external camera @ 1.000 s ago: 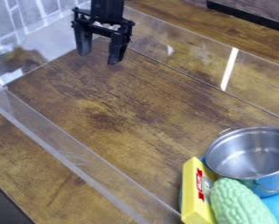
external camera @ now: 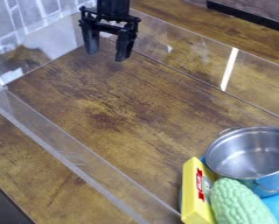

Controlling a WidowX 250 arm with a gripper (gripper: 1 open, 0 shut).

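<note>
My black gripper [external camera: 107,44] hangs at the top of the view, over the far left part of the wooden tray floor [external camera: 118,114]. Its two dark fingers are spread apart, with nothing visible between them.
At the bottom right stand a steel pot [external camera: 249,162], a yellow box [external camera: 194,192] with a red label and a green bumpy object [external camera: 237,206]. Clear plastic walls border the wooden floor, whose middle is bare.
My gripper is slightly further to the right than it was about a second ago. Nothing else has visibly moved.
</note>
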